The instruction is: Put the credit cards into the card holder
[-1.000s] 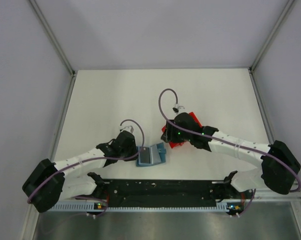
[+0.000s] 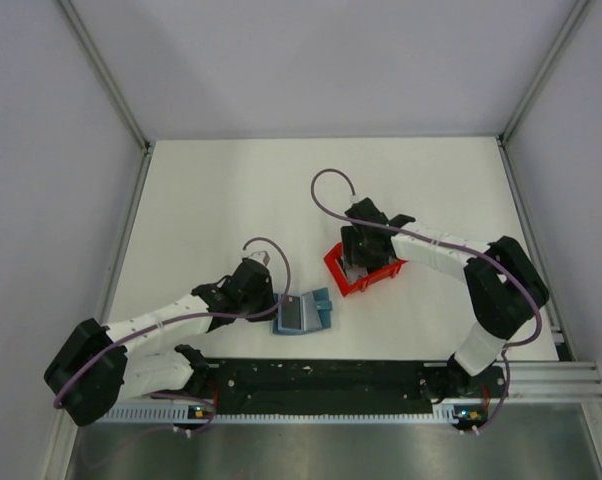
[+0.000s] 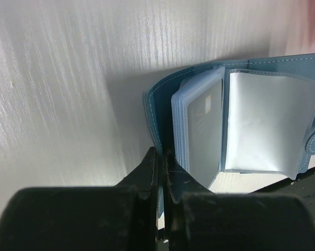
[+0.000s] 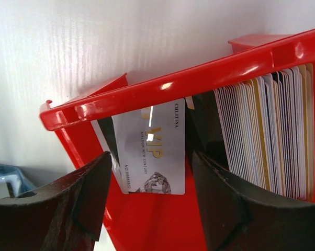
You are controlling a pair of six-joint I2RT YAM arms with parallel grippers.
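Note:
The blue card holder (image 2: 303, 312) lies open at the table's front, its clear sleeves (image 3: 203, 133) and pale inner panel (image 3: 270, 123) showing in the left wrist view. My left gripper is shut on the thin blue edge of its cover. In the right wrist view, a silver VIP card (image 4: 152, 149) leans in the left slot of a red box (image 4: 210, 78). My right gripper is open over that slot, one fingertip on each side of the card, not closed on it. In the top view the right gripper largely covers the box.
Many cards stand packed in the box's right slot (image 4: 265, 130), close to my right finger. A dark divider separates the two slots. The white table (image 2: 211, 200) is clear behind and left of the holder.
My right gripper has moved right, back and down into place over the red box, uncovering the box's front side. The left arm and the holder stay in place.

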